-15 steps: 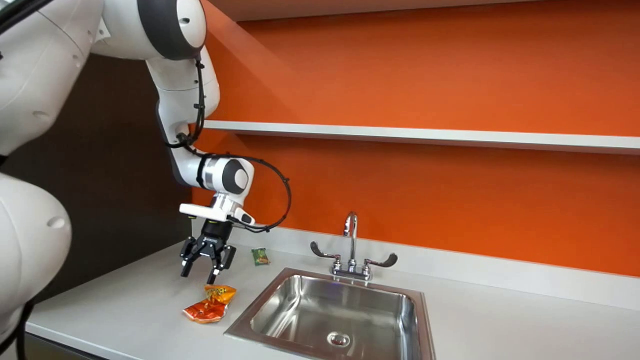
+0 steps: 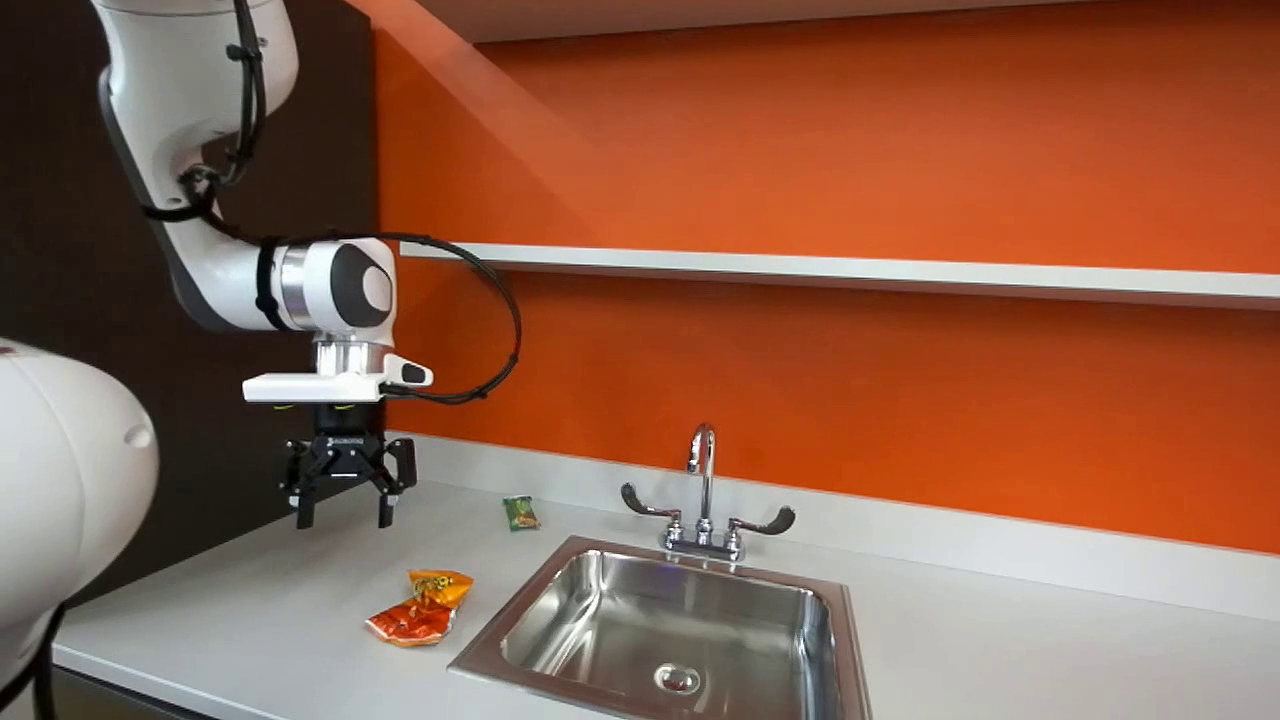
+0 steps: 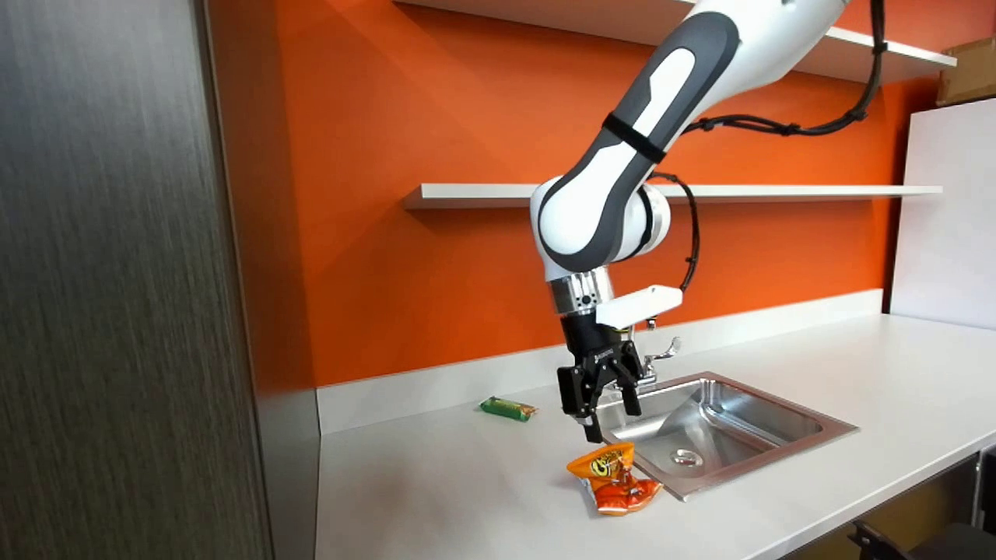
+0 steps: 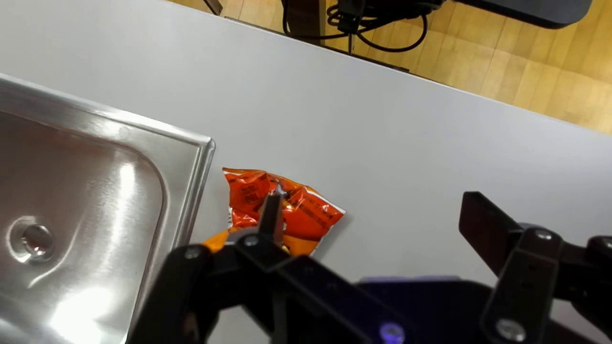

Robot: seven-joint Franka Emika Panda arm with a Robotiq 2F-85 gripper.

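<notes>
My gripper point(image 2: 345, 516) stands open above the counter, its two fingers wide apart and nothing between them. Below it, on the counter left of the sink, an orange and red snack bag point(image 2: 422, 608) lies crumpled and apart from the fingers. In the wrist view one finger covers part of this bag point(image 4: 304, 215), while the other finger is over bare counter to the right. A small green packet point(image 3: 506, 407) rests farther back near the wall, out of sight in the wrist view.
The steel sink point(image 2: 536, 696) with its faucet point(image 2: 704, 492) is set into the counter to the right of the bag. A white shelf point(image 2: 840, 271) runs along the orange wall. A dark panel point(image 3: 121, 280) closes off the left side. Bare counter surrounds both packets.
The arm has risen and moved left in exterior view 1, and the gripper now points more nearly straight down. It remains open. Bag and green packet have stayed in place.
</notes>
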